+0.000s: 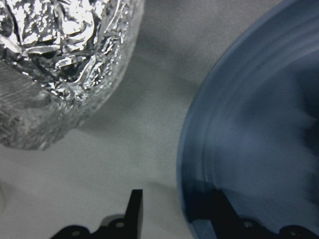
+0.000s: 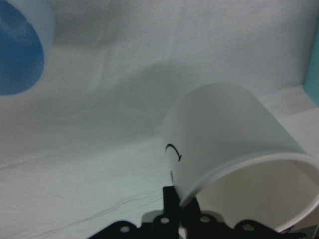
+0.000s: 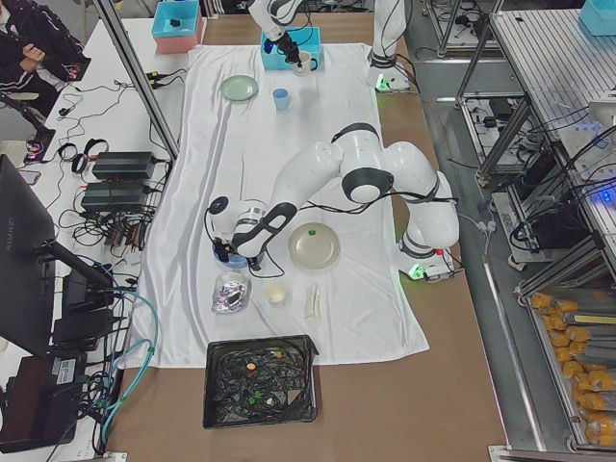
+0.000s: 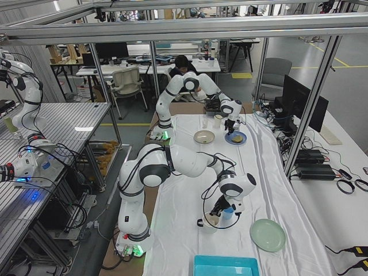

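My left gripper hovers low at the rim of a blue plate (image 1: 254, 124), one finger over the rim, the other outside; it is open with nothing seen between. A crumpled foil pack (image 1: 65, 55) lies beside the plate. My right gripper is shut on the rim of a white mug (image 2: 224, 119) with a black line drawing, held tilted near a blue cup (image 2: 20, 45) and a teal bin (image 4: 225, 264).
A green plate (image 4: 268, 234) sits near the cup. A beige plate (image 3: 314, 245), a cream cup (image 3: 275, 293) and a black tray (image 3: 260, 417) are on the foil pack's side. The cloth's middle is mostly clear.
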